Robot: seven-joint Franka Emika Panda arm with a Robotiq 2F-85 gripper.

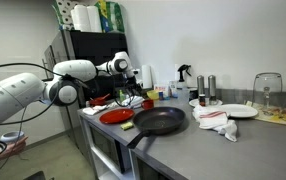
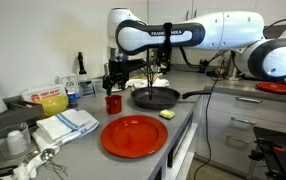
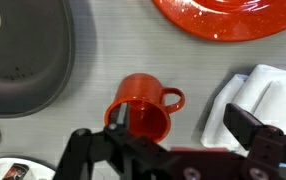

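A red mug (image 3: 143,104) stands on the grey counter, its handle pointing right in the wrist view. My gripper is above it with its fingers spread wide, the left one over the mug's opening and the right one over the white cloth in that view, and nothing held. From the side, the gripper (image 2: 121,78) hangs over the mug (image 2: 114,104) with a gap between them. In the first exterior view the mug (image 1: 147,104) shows just below and right of the gripper (image 1: 131,76).
A black frying pan (image 1: 159,121) and a red plate (image 2: 135,136) lie close to the mug. White cloths (image 2: 66,126), a yellow bowl (image 2: 54,104) and a green-yellow sponge (image 2: 167,114) are also around. A white cloth and a white plate lie right of the pan.
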